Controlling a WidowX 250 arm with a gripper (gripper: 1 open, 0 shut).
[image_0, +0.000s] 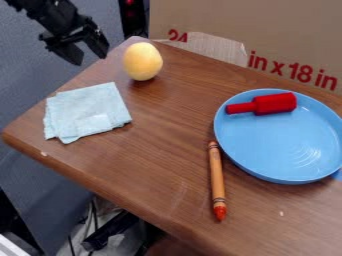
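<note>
My black gripper hangs at the upper left, above the floor beyond the table's back-left edge and apart from the objects; whether its fingers are open or shut is hard to tell. A yellow egg-shaped object stands near the back edge. A folded light-blue cloth lies at the left. On the blue plate at the right rests a red cylinder with a handle. An orange crayon lies left of the plate.
The wooden table is clear in its middle and lower left. A cardboard box stands behind it. Cables and dark equipment show on the floor below the left edge.
</note>
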